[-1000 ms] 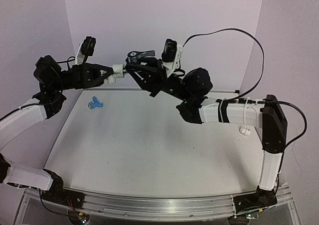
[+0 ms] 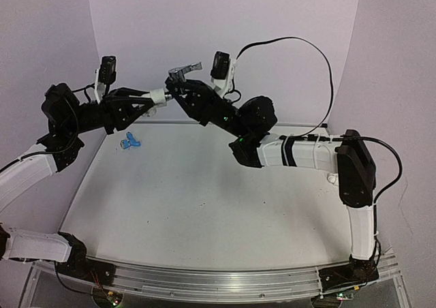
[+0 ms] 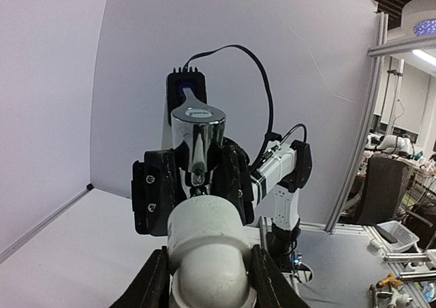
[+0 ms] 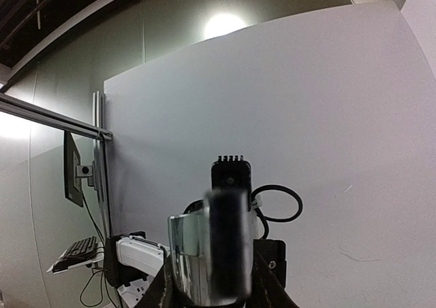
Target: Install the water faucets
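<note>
In the left wrist view, a white pipe fitting (image 3: 210, 216) sits between the dark fingers of my left gripper, which is shut on it. Straight ahead of its far end is a chrome faucet (image 3: 198, 120) with its handle uppermost. The black fingers (image 3: 160, 192) of my right gripper (image 2: 174, 90) flank the faucet's body and are shut on it. From above, the white fitting and the faucet's lower end meet or nearly meet in mid-air; whether the threads are engaged is hidden. The faucet (image 4: 191, 247) also fills the low middle of the right wrist view, partly blurred.
On the white table (image 2: 204, 192), a blue fitting (image 2: 130, 141) lies at the back left. A small white piece (image 2: 332, 179) is by the right edge, partly behind the right arm. Between them the tabletop is clear. Walls enclose the back and sides.
The right arm has shifted left, and its gripper has rolled so the faucet's handle now slants up to the right. My left gripper has moved slightly left with the fitting still held.
</note>
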